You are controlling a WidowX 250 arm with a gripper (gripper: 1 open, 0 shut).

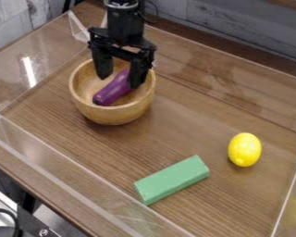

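Observation:
A wooden bowl (110,113) in the upper left holds a purple oblong object (114,90). My black gripper (119,57) hangs over the bowl, open, its two fingers spread to either side above the purple object. Whether the fingertips touch it is hard to tell.
A green block (172,180) lies at the lower front, and a yellow lemon-like object (243,149) sits at the right. The wooden tabletop (213,102) is clear between them. A black cable shows at the lower left corner.

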